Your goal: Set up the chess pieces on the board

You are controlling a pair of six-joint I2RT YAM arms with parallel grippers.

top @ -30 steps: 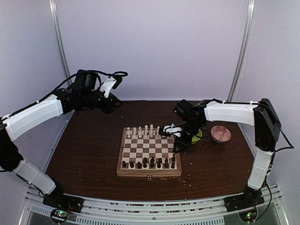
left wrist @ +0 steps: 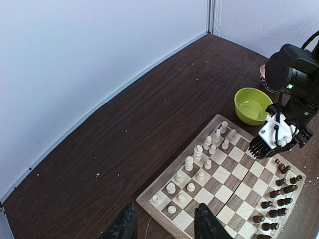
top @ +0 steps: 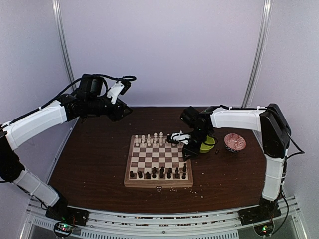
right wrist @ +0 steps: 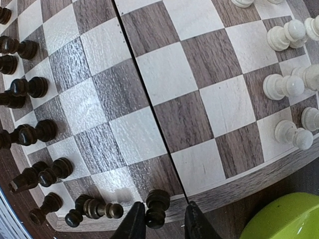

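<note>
The wooden chessboard (top: 159,183) has white pieces (left wrist: 189,163) along its far side and dark pieces (left wrist: 281,201) along its near side. Over the board's right edge is my right gripper, its fingers apart. A dark pawn (right wrist: 157,201) shows between them near the left finger, with a gap to the right one; it seems upright on an edge square. Close to it, another dark piece (right wrist: 102,208) looks tilted or lying by the corner. My left gripper stays open and empty, high over the table's left part.
A green bowl (left wrist: 252,103) sits just right of the board, close to the right arm. Farther right is a red patterned bowl (top: 235,142), with small dark bits on the table nearby. Pale crumbs (top: 194,190) lie near the board's front right corner. The table's left side is clear.
My right arm has shifted slightly left, with its gripper a little further over the board's right edge. The left arm and the visible pieces look unchanged.
</note>
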